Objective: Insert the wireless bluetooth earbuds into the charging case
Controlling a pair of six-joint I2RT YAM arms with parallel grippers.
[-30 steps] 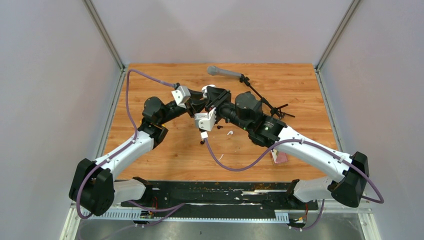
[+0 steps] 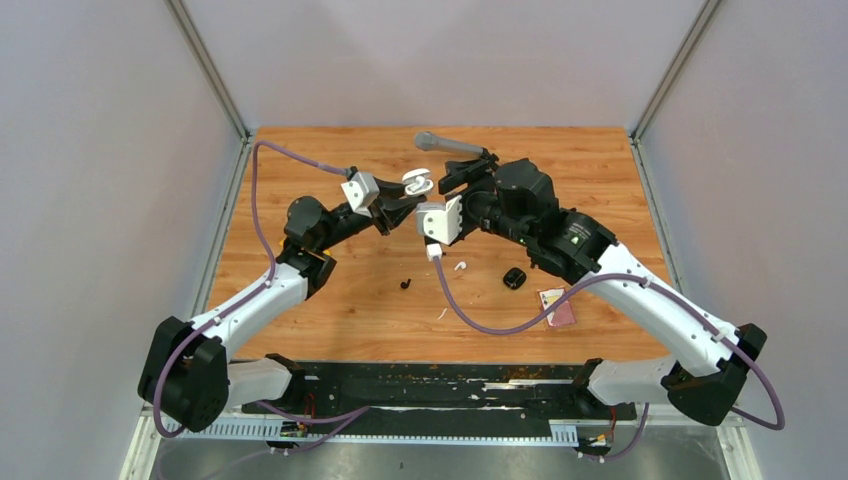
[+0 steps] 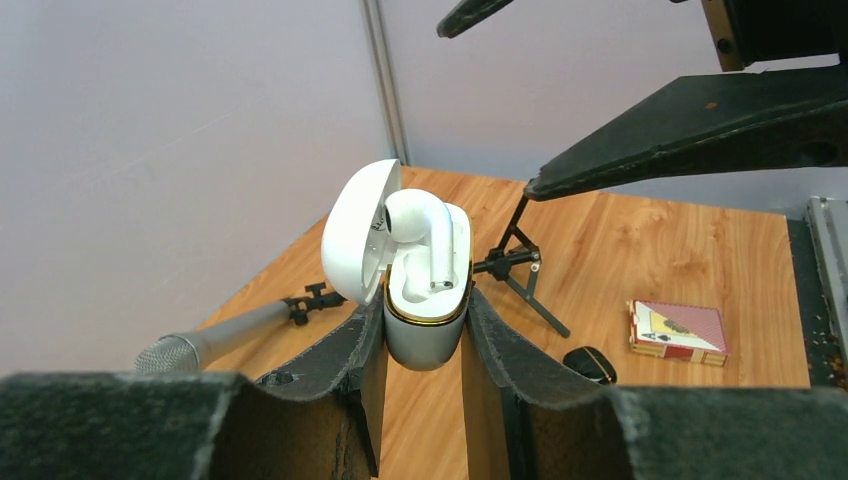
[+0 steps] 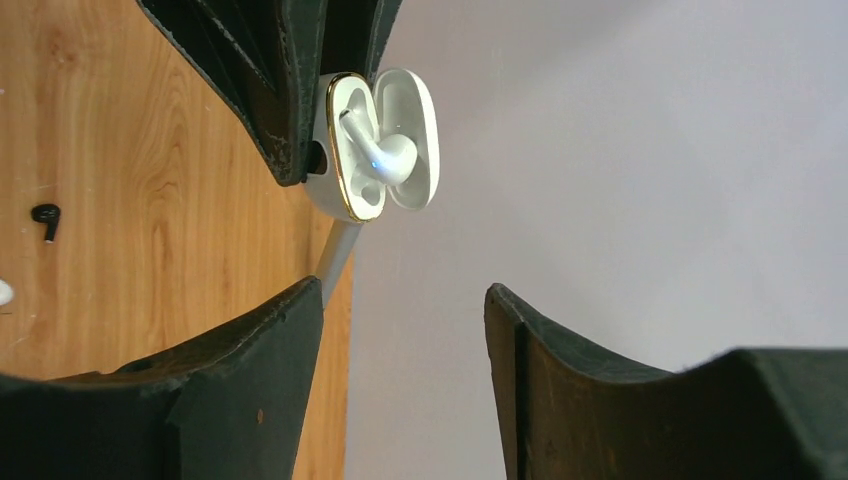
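Observation:
The white charging case point(image 3: 425, 320), lid up, is held upright in my left gripper, its fingertips on either side of the case's body. A white earbud point(image 3: 420, 225) rests in the case, its head raised at one end. In the right wrist view the same case point(image 4: 340, 190) and earbud point(image 4: 395, 158) show above my right gripper, which stands open and empty, a little apart. A small white piece point(image 2: 461, 265), possibly the other earbud, lies on the table.
On the wooden table point(image 2: 350, 320) are a microphone on a stand point(image 2: 450, 143), a black earbud point(image 2: 405, 283), a black case point(image 2: 514, 278) and a card pack point(image 2: 556, 307). The front middle is mostly clear.
My right gripper has pulled back to the right, away from the case, uncovering it in the top view. The left arm looks unchanged.

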